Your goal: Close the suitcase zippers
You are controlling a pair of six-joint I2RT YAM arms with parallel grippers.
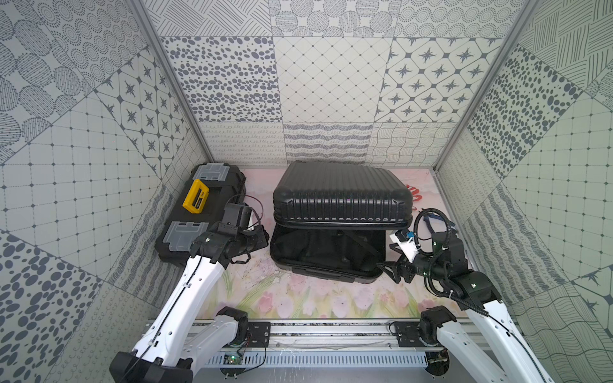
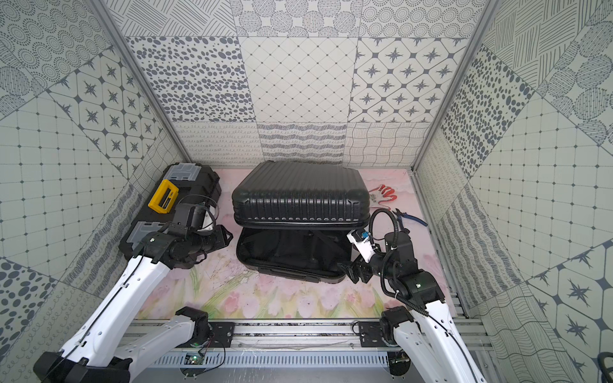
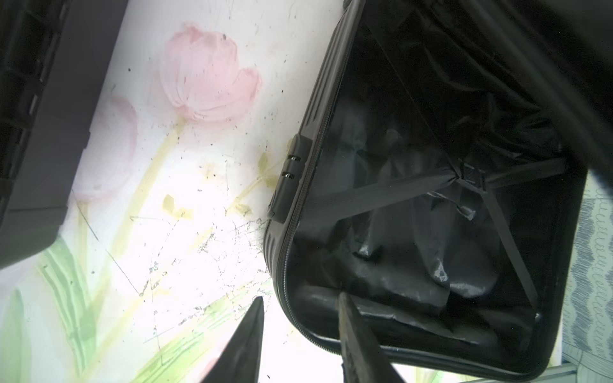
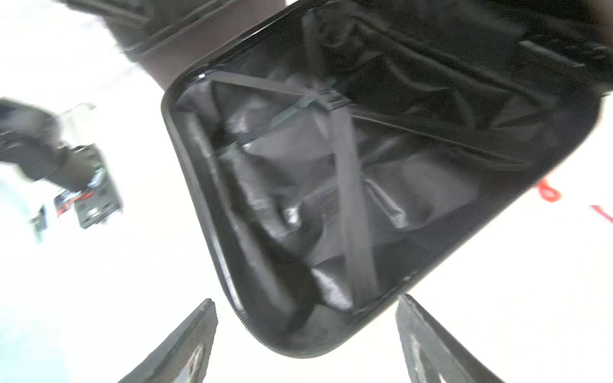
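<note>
A black ribbed suitcase stands open, its lid (image 1: 341,191) raised above the base, whose zippered rim (image 3: 284,255) runs round a dark lining with crossed straps (image 4: 351,210). Latch hardware (image 3: 287,175) sits on the base's side in the left wrist view. My left gripper is open at the suitcase's left, with no object between its fingers, over the table by a rounded corner. My right gripper is open at the base's right front corner, its fingers apart with nothing held. The right wrist view is blurred.
A black toolbox (image 1: 178,223) with a yellow handle lies along the left. Red-and-white gloves (image 2: 382,194) and blue-handled pliers (image 2: 412,218) lie at the right behind my right arm. The pink floral table (image 2: 300,303) is clear in front of the suitcase.
</note>
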